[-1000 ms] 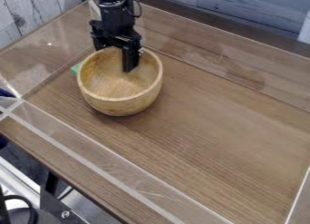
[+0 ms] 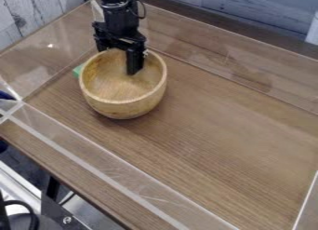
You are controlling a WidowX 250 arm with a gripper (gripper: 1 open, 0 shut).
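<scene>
A large tan bowl (image 2: 122, 94) sits on the wooden table at the upper left. The dark robot arm (image 2: 117, 18) comes down from the top over the bowl's back rim, and my gripper (image 2: 126, 62) reaches into the bowl's back part. Its fingers are dark and small, so I cannot tell whether they are open or shut, or hold anything. A small green item (image 2: 77, 72) peeks out at the bowl's left side, mostly hidden.
The wooden table (image 2: 218, 131) is bare to the right and front. A pale wall stands along the back. Clear tape or a strip runs along the table's front left edge, with dark cables at the lower left corner.
The bowl and the gripper in it have stayed in place.
</scene>
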